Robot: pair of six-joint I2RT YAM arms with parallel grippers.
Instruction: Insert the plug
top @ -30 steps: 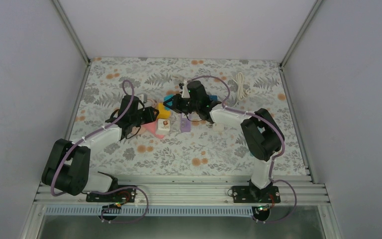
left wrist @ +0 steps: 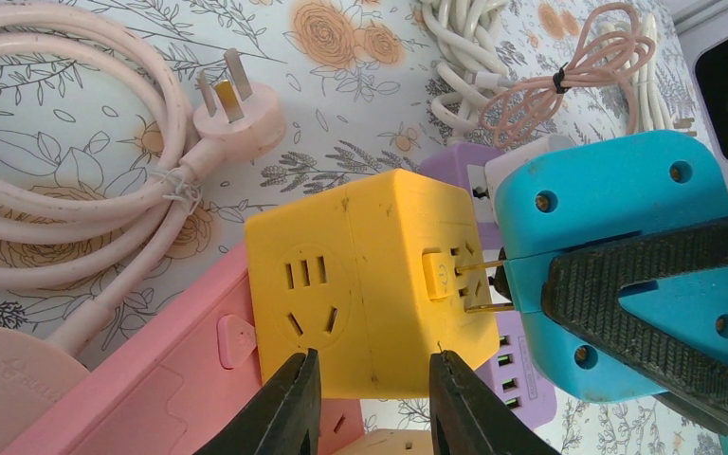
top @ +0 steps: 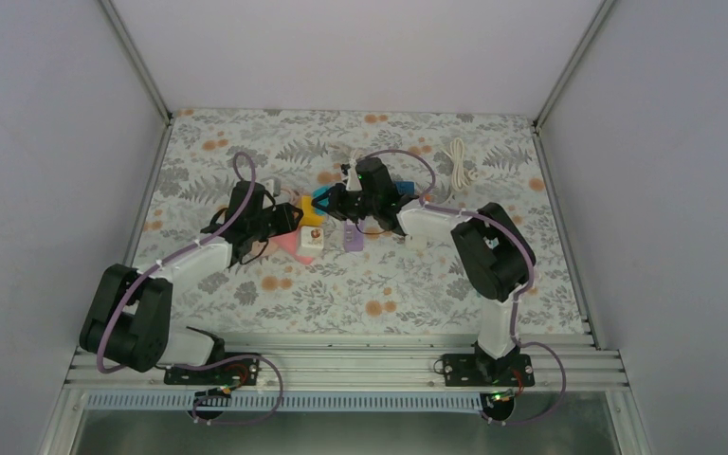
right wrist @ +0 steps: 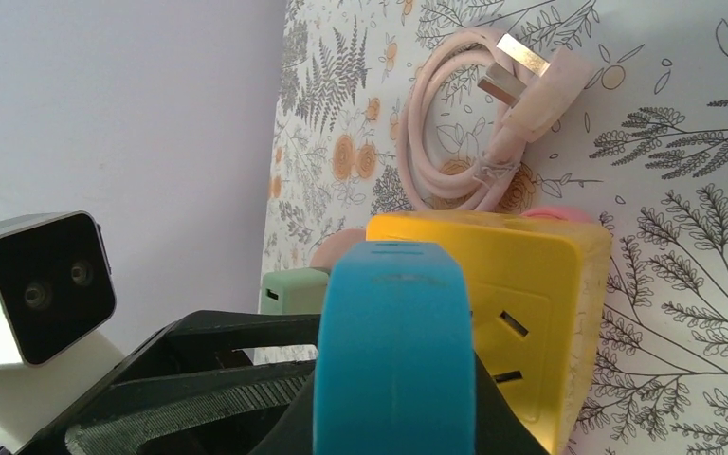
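Observation:
My right gripper is shut on a cyan plug block (left wrist: 626,180) (right wrist: 393,341). In the left wrist view its metal prongs reach the slotted right face of a yellow socket cube (left wrist: 322,284), their tips at the slots; how far they go in is unclear. My left gripper is below the yellow cube's front, its fingertips apart with nothing clearly between them. In the top view both grippers (top: 289,216) face each other over the cubes.
A pink block (left wrist: 152,398), a purple strip (left wrist: 521,379) and a cream block (top: 311,242) surround the cube. Coiled cables (left wrist: 104,209) (top: 458,161) lie behind and right. The table's front is fairly clear.
My right gripper and the cyan block have shifted slightly toward the front of the table. The left arm looks unmoved.

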